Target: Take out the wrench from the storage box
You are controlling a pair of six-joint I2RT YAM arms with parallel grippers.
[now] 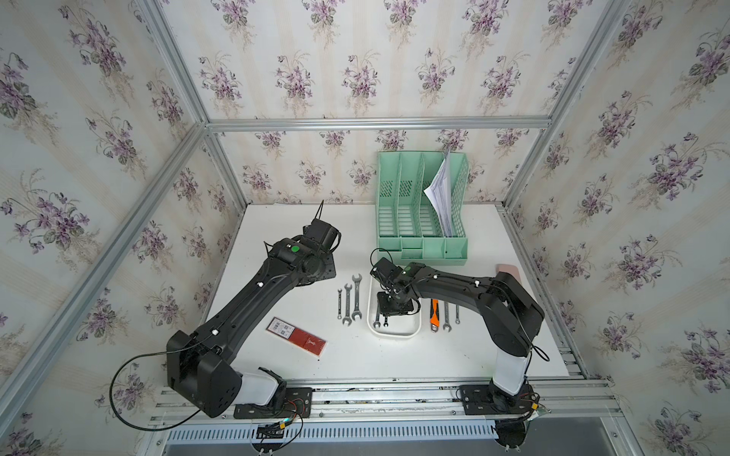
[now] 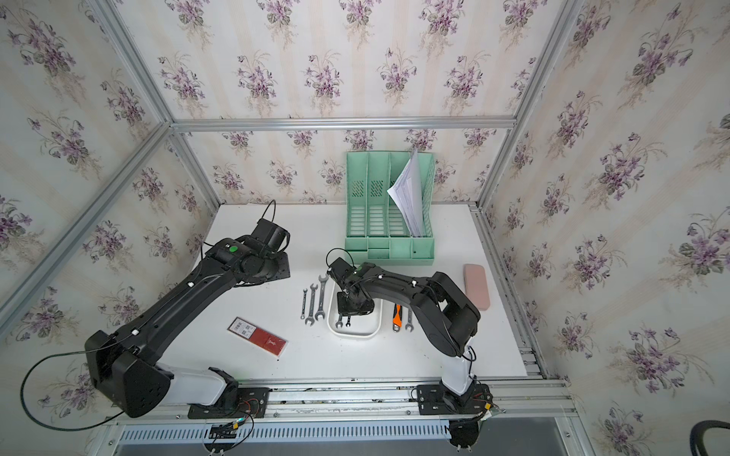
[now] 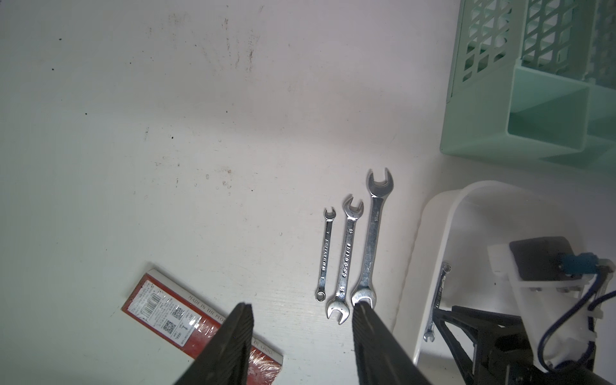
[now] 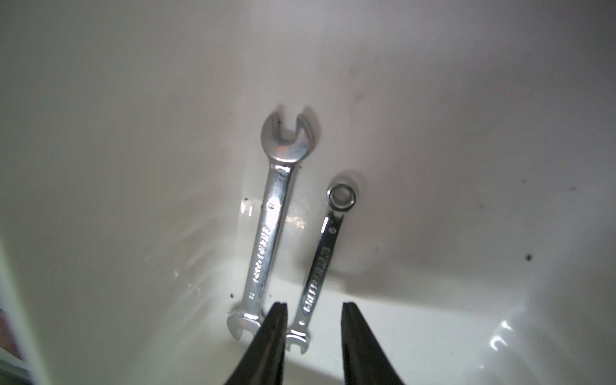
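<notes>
Two wrenches lie on the floor of the white storage box (image 1: 394, 335). In the right wrist view, the larger open-ended wrench (image 4: 265, 237) is on the left, and a smaller wrench (image 4: 319, 271) with a ring end lies beside it. My right gripper reaches down into the box; it is open with the small wrench's lower end between its fingers, close to its left fingertip. Over the table left of the box hangs my left gripper, open and empty.
Left of the box lie a small wrench (image 3: 324, 256), a middle wrench (image 3: 346, 260) and a large wrench (image 3: 372, 240). An orange-handled tool (image 1: 434, 313) is right of it. Behind stands a green file rack (image 2: 380, 247); a red box (image 1: 296, 336) lies front left.
</notes>
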